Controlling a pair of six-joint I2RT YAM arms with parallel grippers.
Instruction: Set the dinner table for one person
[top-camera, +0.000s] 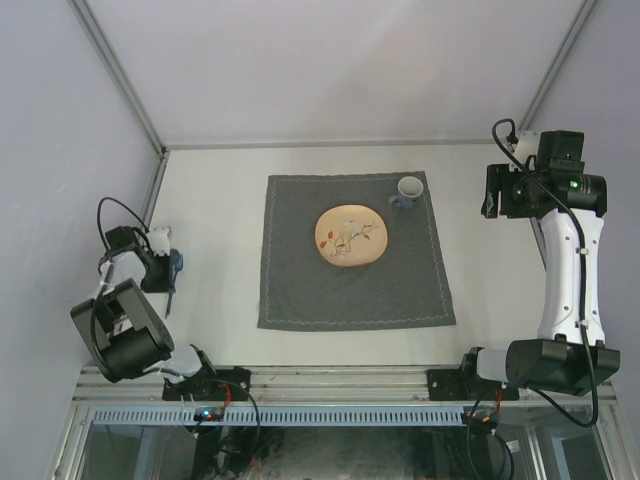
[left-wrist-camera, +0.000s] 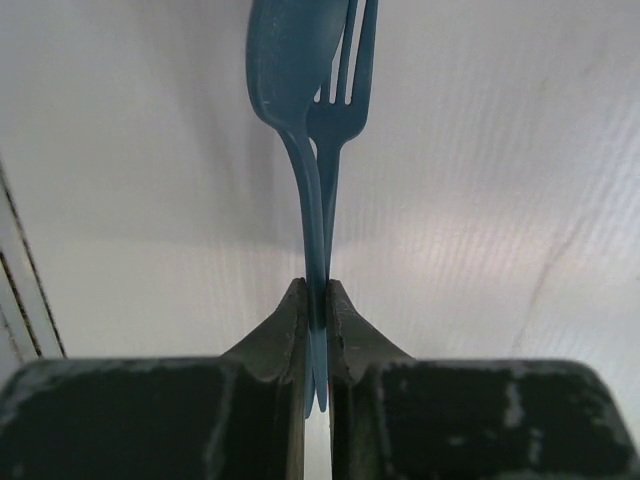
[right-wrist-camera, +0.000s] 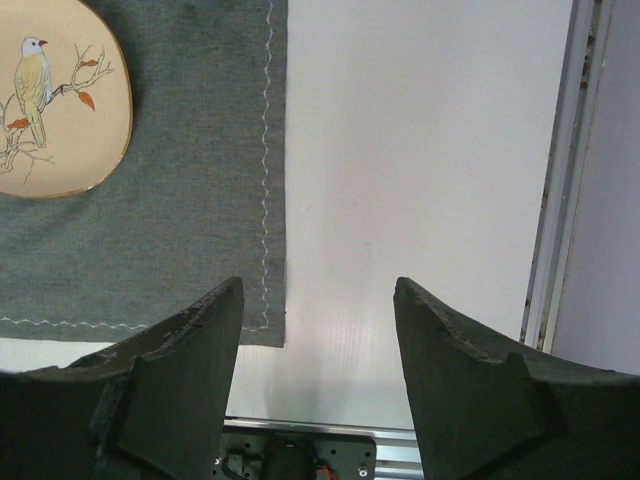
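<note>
In the left wrist view, a blue spoon (left-wrist-camera: 292, 60) and a blue fork (left-wrist-camera: 341, 118) overlap, their handles running together between the fingertips of my left gripper, which is shut on both. From above, my left gripper (top-camera: 168, 272) is at the table's left side, with blue cutlery (top-camera: 176, 262) showing beside it. A cream plate (top-camera: 351, 236) with a bird picture lies on the grey placemat (top-camera: 290, 290). The cup (top-camera: 410, 187) stands near the mat's upper right corner. Over the right side, my right gripper is open and empty.
Bare white table (top-camera: 215, 240) lies between the left arm and the placemat. Another clear strip (right-wrist-camera: 420, 150) runs right of the mat. Metal rails edge the table, with walls beyond.
</note>
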